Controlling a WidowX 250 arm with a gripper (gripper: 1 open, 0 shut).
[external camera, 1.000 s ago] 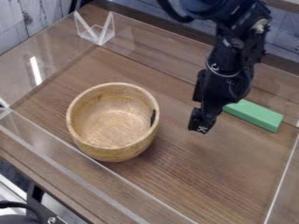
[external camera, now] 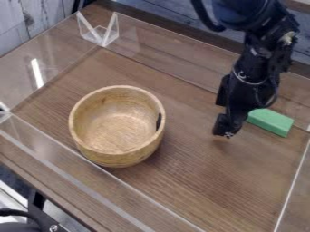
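My black gripper (external camera: 233,120) is low over the wooden table (external camera: 182,181), open, at the left of a green block (external camera: 273,122). Its arm comes down from the top right and covers part of the block's left end. A round tan wooden bowl (external camera: 115,127) stands at the left of the gripper, apart from it.
A clear plastic stand (external camera: 94,32) sits at the back left. The table's front and upper middle are bare. The table's edge runs along the lower left.
The gripper has moved to the right, toward the green block, and now hides more of its left end. The bowl has not moved.
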